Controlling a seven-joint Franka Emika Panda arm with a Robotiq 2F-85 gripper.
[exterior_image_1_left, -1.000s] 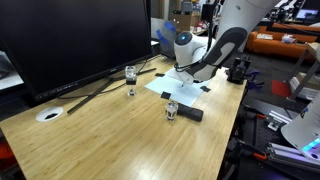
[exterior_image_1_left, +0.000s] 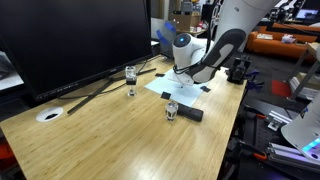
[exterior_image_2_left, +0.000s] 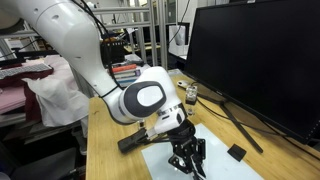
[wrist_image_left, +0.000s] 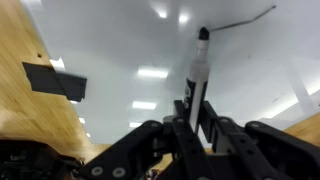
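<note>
A marker (wrist_image_left: 197, 85) with a white barrel and black tip is held in my gripper, which is shut on it. In the wrist view the marker's tip meets or hovers just over the white sheet (wrist_image_left: 120, 60); touching or apart, I cannot tell. From near the tip a dark curved line (wrist_image_left: 245, 21) runs off to the upper right on the sheet. In the second exterior view my gripper (exterior_image_2_left: 192, 168) points down over the sheet (exterior_image_2_left: 228, 163), and the marker is hard to make out there.
A black block (wrist_image_left: 55, 82) lies at the sheet's edge. In the first exterior view a dark case (exterior_image_1_left: 188, 115), a small bottle (exterior_image_1_left: 171, 110) and a taller one (exterior_image_1_left: 131, 80) stand on the table before a large monitor (exterior_image_1_left: 90, 40). The table's left side is clear.
The arm has shifted slightly over the white sheet and its wrist sits a little differently. The bottles and the dark case have not moved.
</note>
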